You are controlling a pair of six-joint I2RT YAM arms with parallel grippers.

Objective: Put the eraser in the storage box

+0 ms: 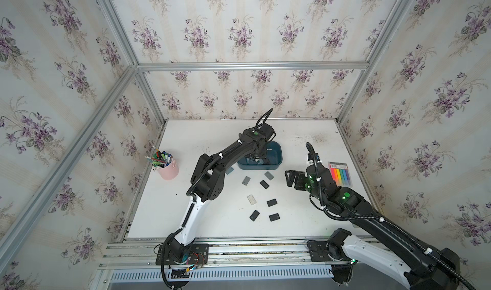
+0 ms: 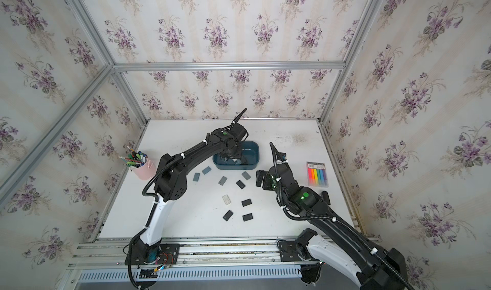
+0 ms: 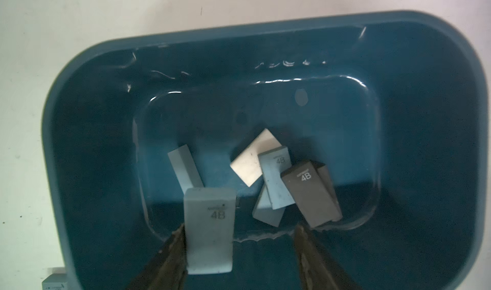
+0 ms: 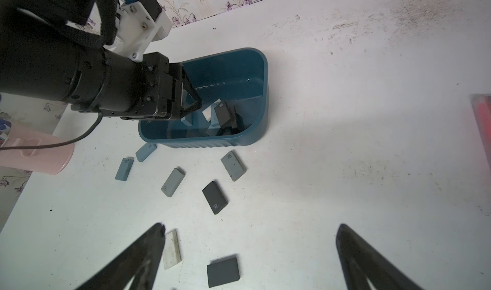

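Observation:
The blue storage box (image 3: 419, 126) lies under my left gripper, holding several erasers. In the left wrist view, a light grey-blue 4B eraser (image 3: 209, 231) sits just at the left finger; the other finger stands apart from it, so the fingers are part open. Other erasers lie in the box, among them a white one (image 3: 248, 162) and a dark grey one (image 3: 307, 198). My right gripper stands open over the table, right of several loose erasers (image 4: 214, 197) in front of the box.
A pink pen cup (image 1: 167, 171) stands on the left. A pack of coloured markers (image 1: 339, 173) lies at the right. The table (image 4: 368, 75) is otherwise clear behind and right of the box.

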